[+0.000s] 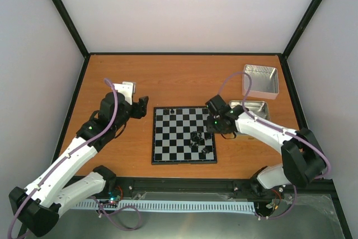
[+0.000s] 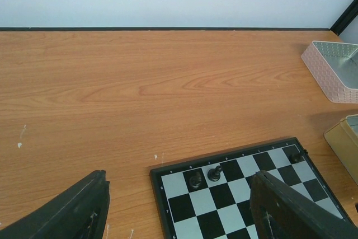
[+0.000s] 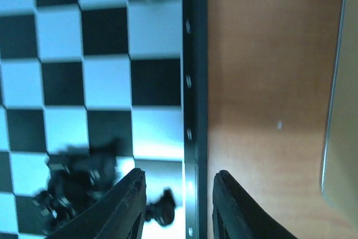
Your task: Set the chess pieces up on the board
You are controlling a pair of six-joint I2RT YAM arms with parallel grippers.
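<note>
The chessboard (image 1: pixel 173 141) lies mid-table. Black pieces stand along its far edge, among them one (image 2: pixel 296 156) at the far right corner. More black pieces cluster near the lower right, blurred in the right wrist view (image 3: pixel 78 180), with one lying piece (image 3: pixel 165 211) by the edge. My left gripper (image 1: pixel 142 104) hangs left of the board, open and empty. My right gripper is over the board's right border, fingers apart, nothing visible between the fingertips.
A pink-sided container (image 1: pixel 260 82) stands at the back right. A second container (image 2: pixel 338 141) stands right of the board, partly under the right arm. The table is clear behind the board.
</note>
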